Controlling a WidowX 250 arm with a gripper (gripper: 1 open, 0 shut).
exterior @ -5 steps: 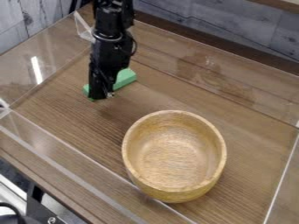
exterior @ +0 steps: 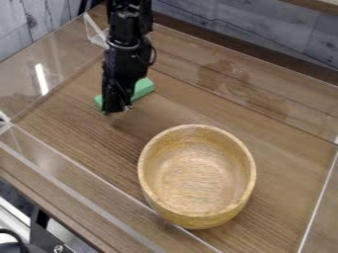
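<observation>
A green object (exterior: 138, 89) lies on the wooden table in the upper middle left of the camera view. My black gripper (exterior: 122, 102) reaches down from the top and stands low at the left part of the green object, partly covering it. The small fingers are hard to make out, and I cannot see anything held between them.
A large round tan bowl (exterior: 196, 172) sits at the lower right. The wooden table (exterior: 264, 89) is clear on the right and at the left. Dark cables lie at the lower left edge.
The green object appears in the same place as before. The gripper has barely moved.
</observation>
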